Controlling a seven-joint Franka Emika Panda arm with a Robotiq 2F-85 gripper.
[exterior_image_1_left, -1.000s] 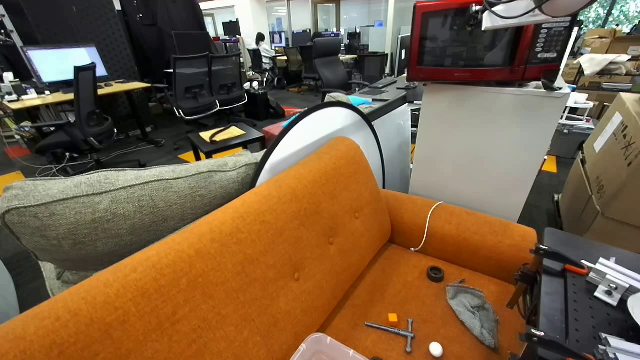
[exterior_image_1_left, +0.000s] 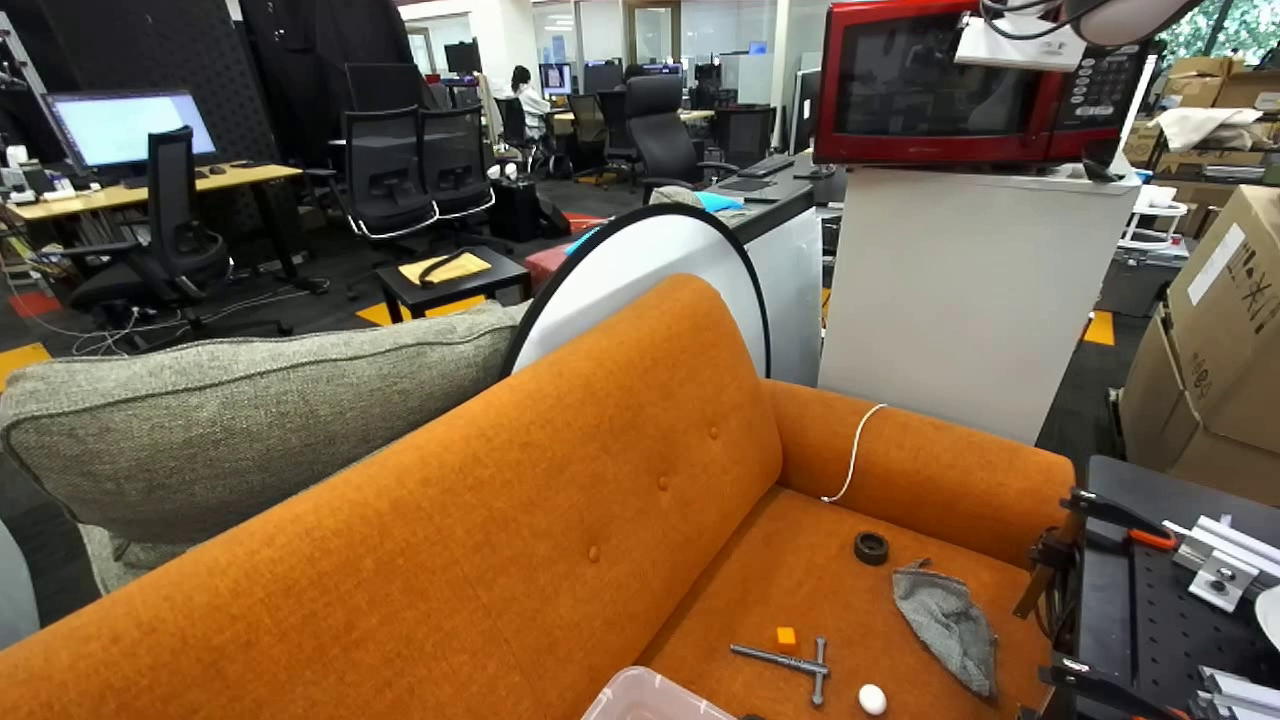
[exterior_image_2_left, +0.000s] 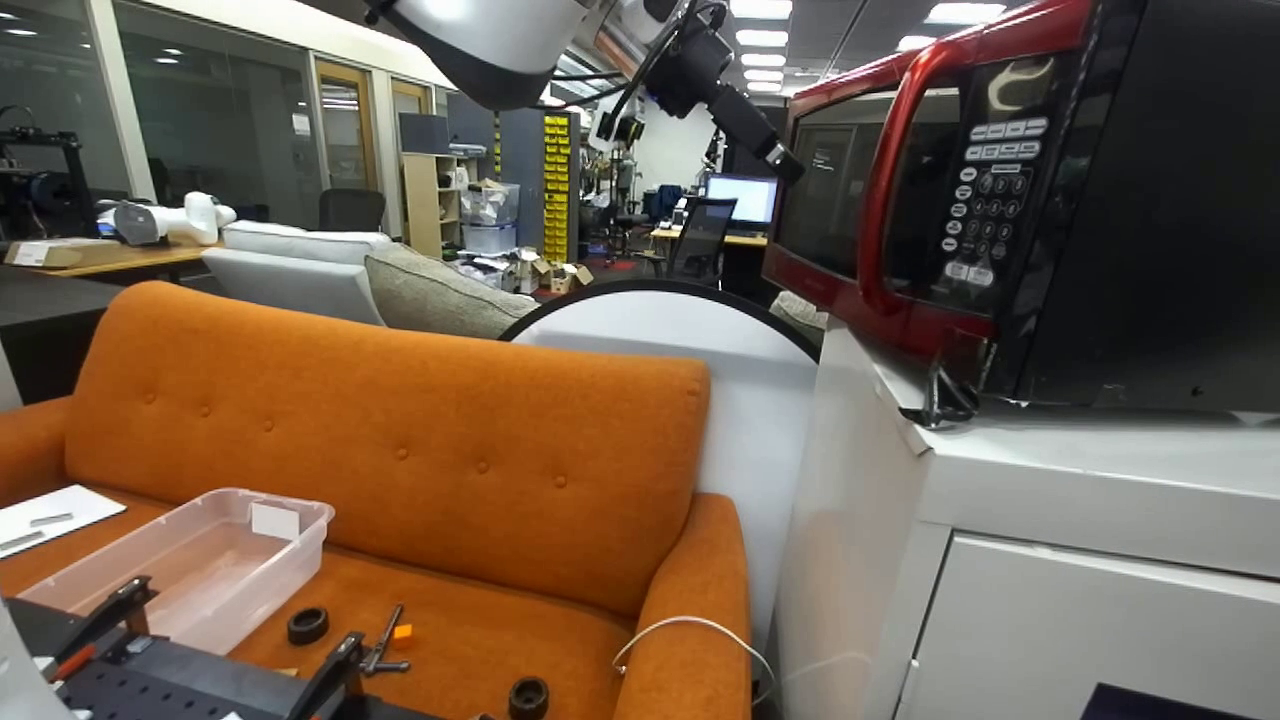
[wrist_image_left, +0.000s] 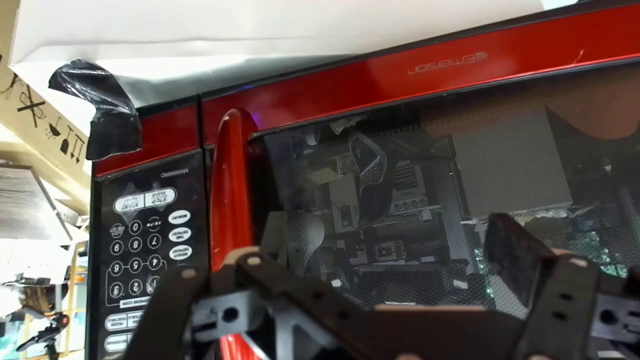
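The red microwave (exterior_image_2_left: 828, 270) stands on a white cabinet, its dark-windowed door shut. Facing that window, my gripper is open, with nothing held between its fingers. In the wrist view the microwave appears upside down. Its red door handle (wrist_image_left: 229, 192) runs just left of the left finger (wrist_image_left: 274, 235), outside the gap; whether they touch cannot be told. The right finger (wrist_image_left: 516, 258) is over the window. Exterior view 2 shows the gripper's dark end (exterior_image_2_left: 768, 138) close to the window, left of the handle. In exterior view 1 the fingers do not show clearly.
The white cabinet (exterior_image_1_left: 960, 300) stands beside the orange sofa (exterior_image_1_left: 564, 480). On the sofa seat are a clear bin (exterior_image_2_left: 306, 540), a grey cloth (exterior_image_1_left: 948, 624) and small items. Black tape (wrist_image_left: 105, 105) clings to the microwave's corner beside its keypad (wrist_image_left: 141, 258).
In exterior view 1 the white part on the arm has shifted a little left and down and turned. Microwave and sofa items look unchanged.
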